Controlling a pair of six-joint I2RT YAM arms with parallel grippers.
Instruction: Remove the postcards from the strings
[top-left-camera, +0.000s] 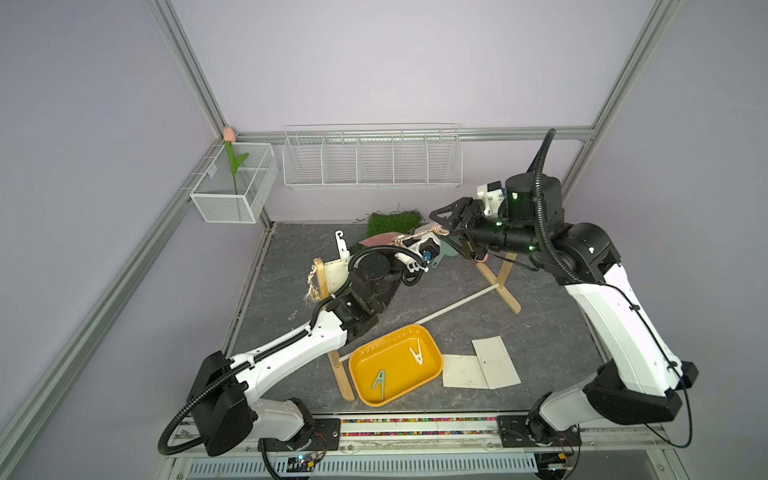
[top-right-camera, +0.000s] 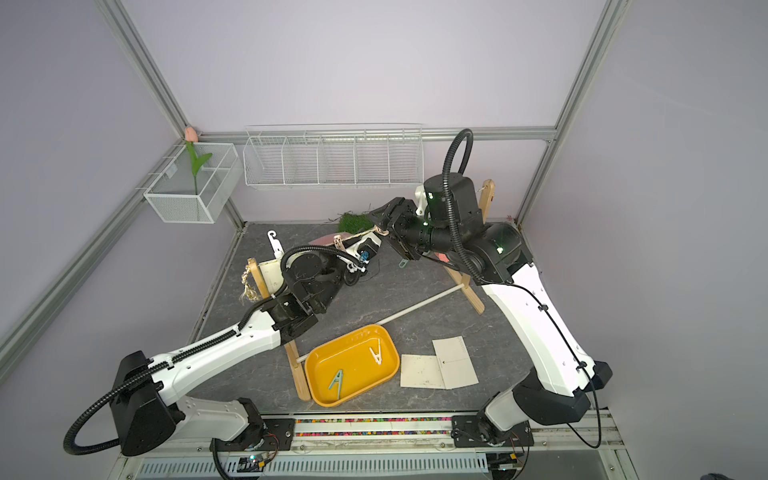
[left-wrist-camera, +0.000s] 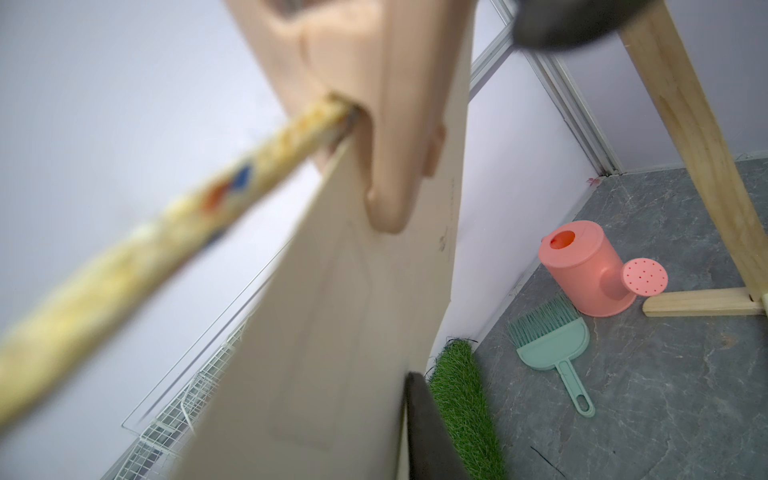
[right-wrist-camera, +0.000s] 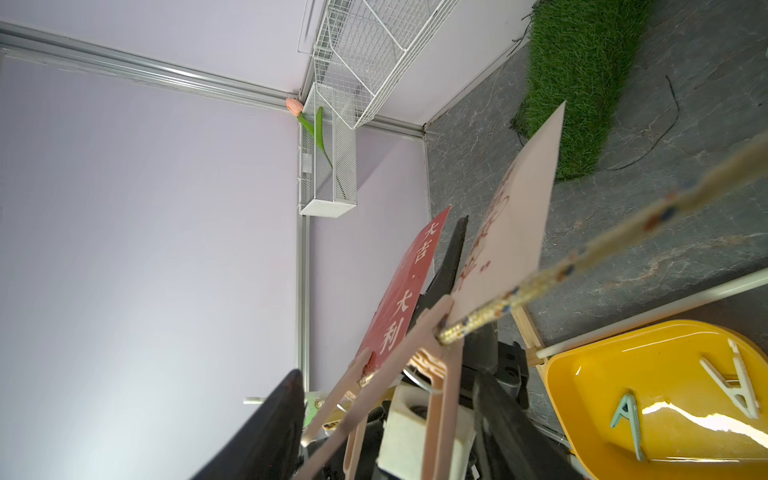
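On a rope (right-wrist-camera: 576, 268) hang a red postcard (right-wrist-camera: 404, 284) with white writing and a pale postcard (right-wrist-camera: 516, 212), side by side in the right wrist view. A peach plastic clothespin (right-wrist-camera: 428, 344) pinches the pale card's top to the rope. Around that pin's legs stands my right gripper, its fingers apart. In the left wrist view the pale card's plain side hangs close to my left gripper, whose fingers are spread; the lower one (left-wrist-camera: 432, 440) lies at the card's edge. Whether it touches is unclear.
A yellow tray (top-left-camera: 397, 394) holds a blue and a white clothespin. Two cream cards (top-left-camera: 484, 368) lie right of it. Wooden stand legs (top-left-camera: 512, 300), a watering can (left-wrist-camera: 588, 272), a green brush (left-wrist-camera: 556, 344) and grass mat (left-wrist-camera: 468, 408) are nearby.
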